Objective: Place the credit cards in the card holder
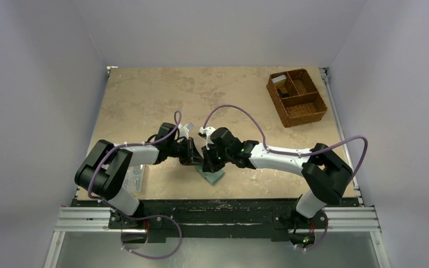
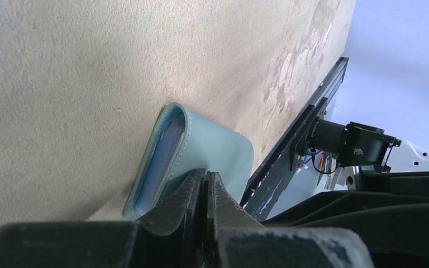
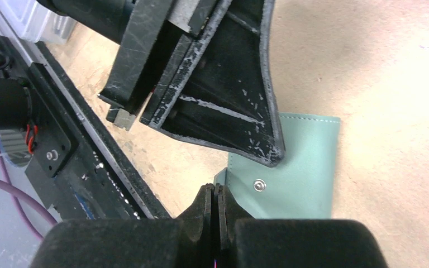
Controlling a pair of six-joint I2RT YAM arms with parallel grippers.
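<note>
The pale green card holder (image 1: 214,176) lies on the table near its front edge, partly covered by both grippers. In the left wrist view the folded holder (image 2: 215,142) shows its open end, with bluish-grey layers inside; whether those are cards I cannot tell. My left gripper is shut on the holder's edge. The right wrist view shows a left finger (image 3: 229,111) over the holder (image 3: 299,173), whose metal snap is visible. My right gripper is shut beside the holder's corner, nothing visible between its fingers. No loose card is clearly visible.
A brown woven basket (image 1: 286,104) with compartments stands at the back right, a whitish item (image 1: 279,80) in one of them. A clear plastic box (image 1: 134,178) sits by the left arm. The back of the table is bare except for the basket at the right. The two grippers are very close together.
</note>
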